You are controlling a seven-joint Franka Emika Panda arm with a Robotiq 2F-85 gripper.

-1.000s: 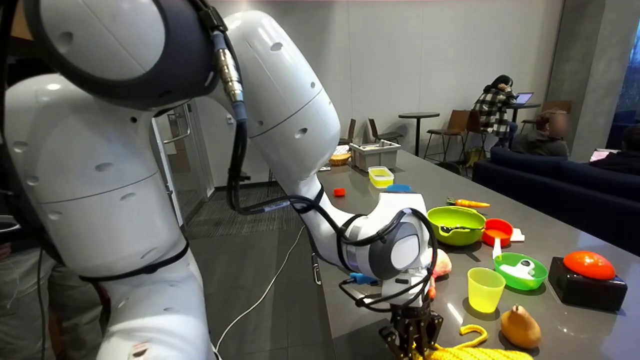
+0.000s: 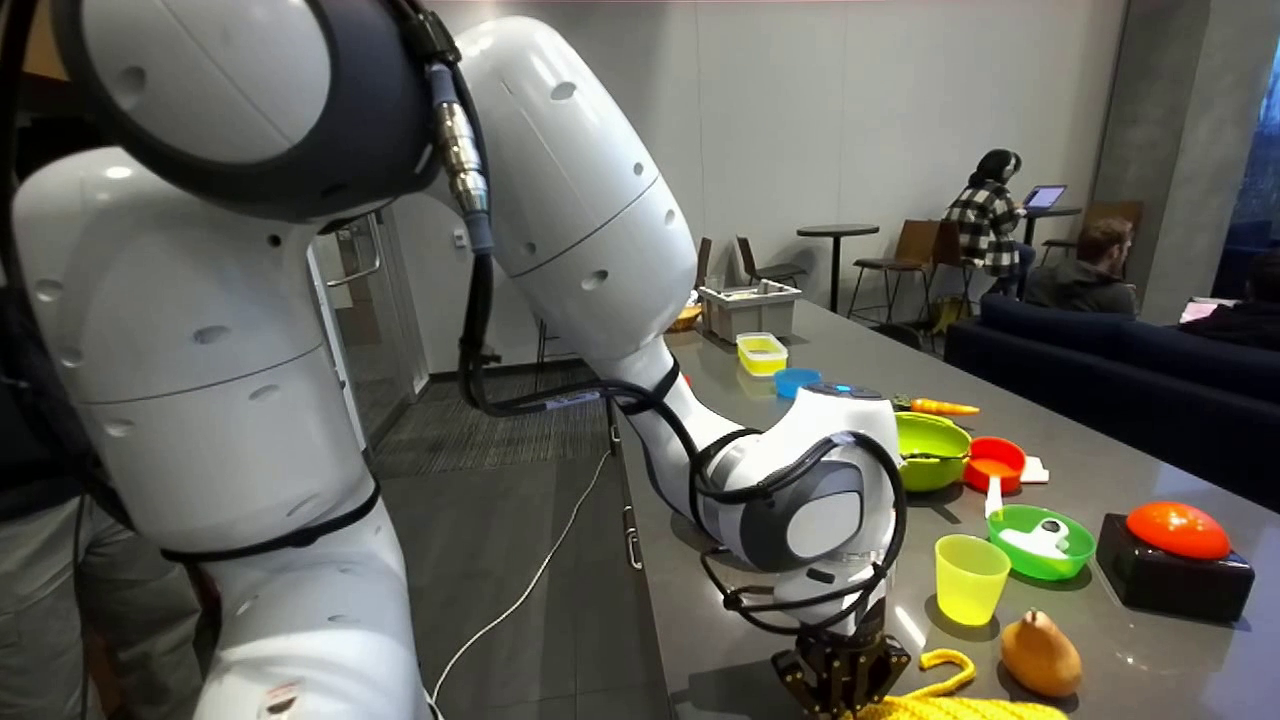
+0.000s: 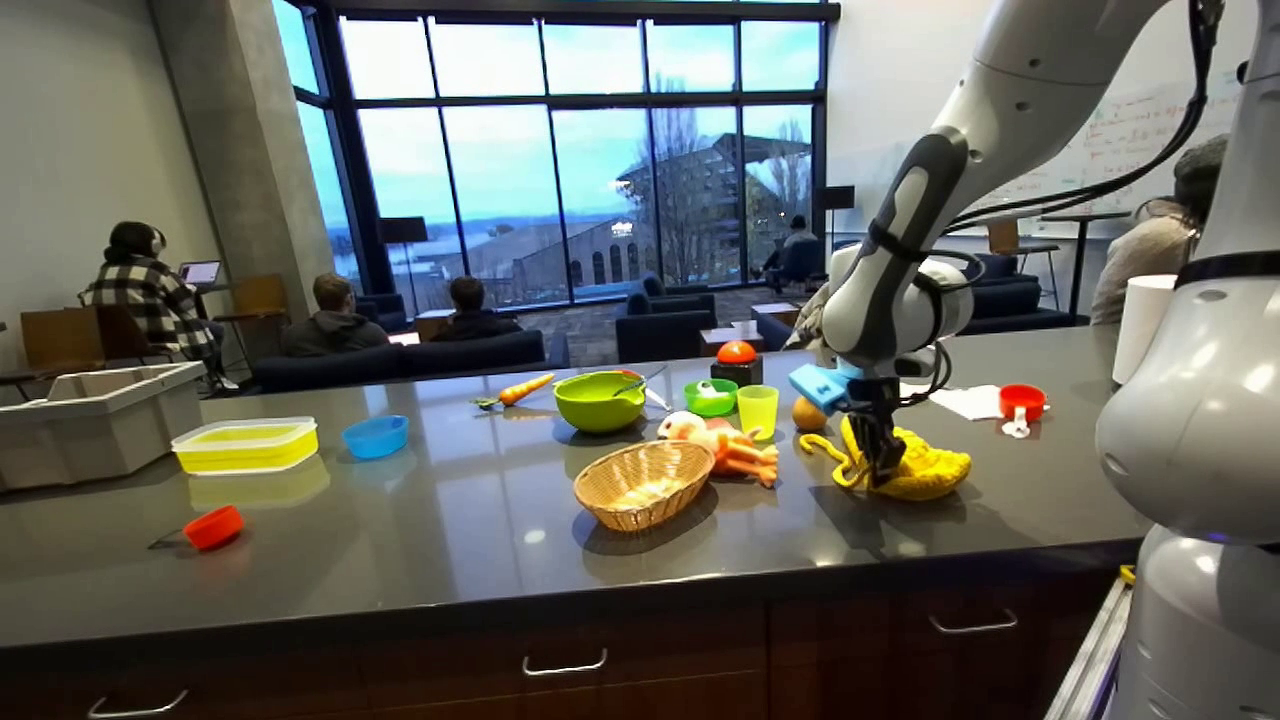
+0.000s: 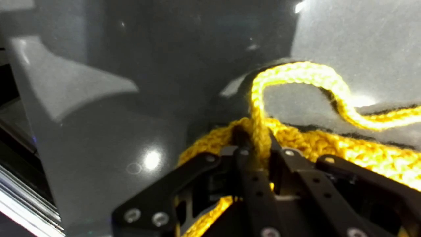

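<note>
A yellow crocheted piece (image 3: 930, 468) with a thick braided cord (image 4: 311, 73) lies on the grey counter. My gripper points down at its near side, shut on the cord, a stretch of which runs between the black fingers. From there the cord arches up and trails off to the right over the counter in the wrist view. In exterior view 1 the gripper (image 2: 846, 686) is low at the bottom edge, against the yellow knit (image 2: 960, 709), most of which is cut off. The crocheted body still rests on the counter.
Close by stand a pear (image 2: 1040, 654), a yellow cup (image 2: 969, 580) and a green bowl (image 2: 1046, 564). A doll (image 3: 726, 446) and a wicker basket (image 3: 644, 486) are to the left in exterior view 2. The counter in front of the basket is clear.
In exterior view 1 my gripper and forearm have shifted a little to the right. The arm now covers the doll, which showed beside it before. The cord's free end looks unmoved.
</note>
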